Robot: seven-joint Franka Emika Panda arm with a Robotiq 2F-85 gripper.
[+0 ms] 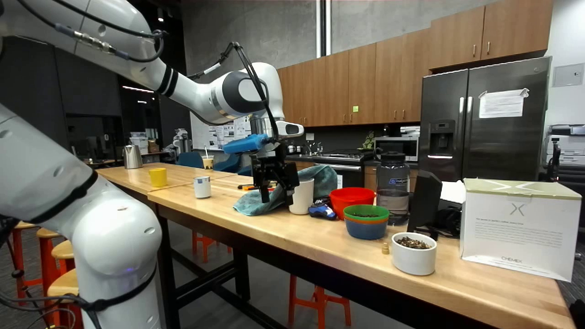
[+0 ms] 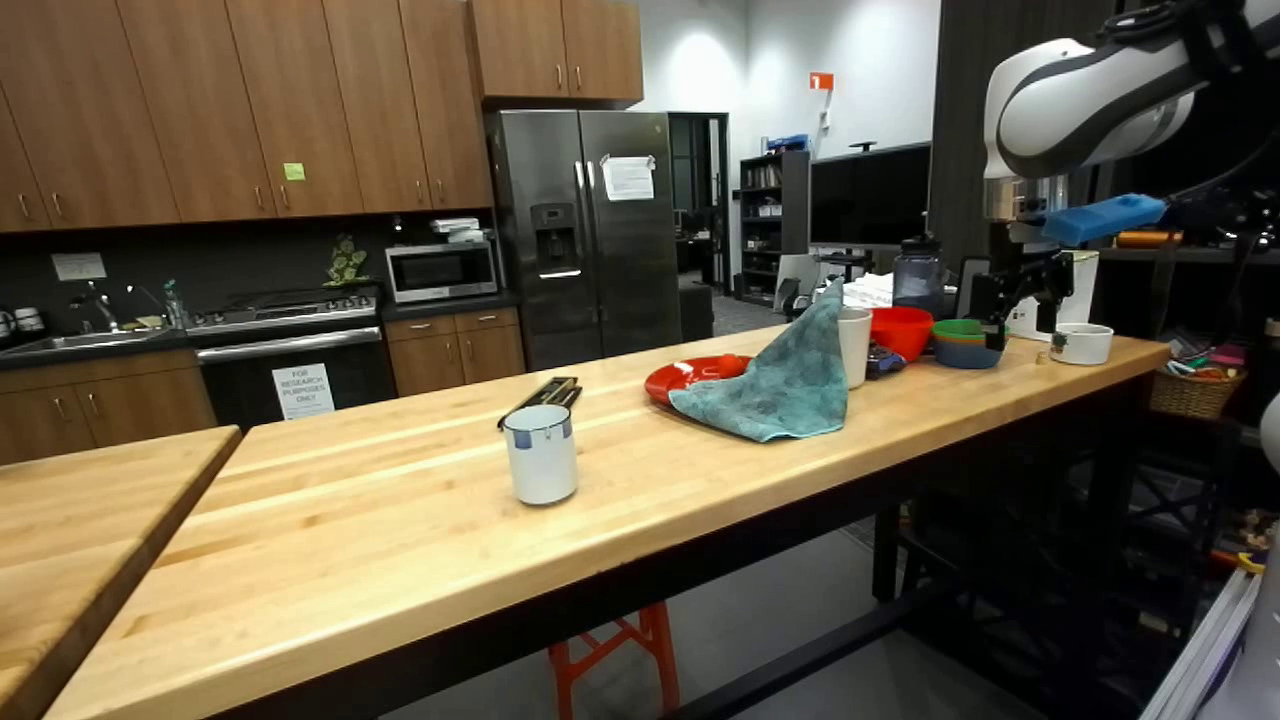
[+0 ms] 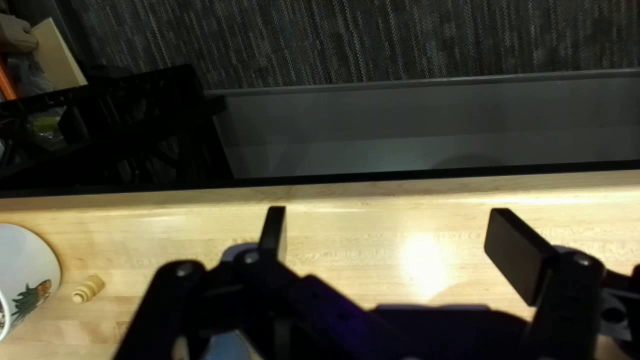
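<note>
My gripper is open above the table (image 3: 360, 240), with only bare wood seen between its spread fingers. In exterior view 1 the gripper (image 1: 278, 202) hangs in front of a teal cloth (image 1: 253, 204) and a white cup (image 1: 302, 196). A white bowl (image 1: 414, 254) of dark dry bits stands nearer the table's right end, with a small wooden piece (image 1: 385, 249) beside it. Both bowl (image 3: 27, 276) and wooden piece (image 3: 89, 288) lie left of the fingers in the wrist view. Stacked green, orange and blue bowls (image 1: 366, 225) stand next to a red bowl (image 1: 351, 198).
A dark bottle (image 1: 393, 186) and a white box (image 1: 518, 230) stand along the back right. The cloth (image 2: 780, 378) partly covers a red plate (image 2: 690, 374). A white mug (image 2: 541, 462) stands on the left part, with much clear wood around it.
</note>
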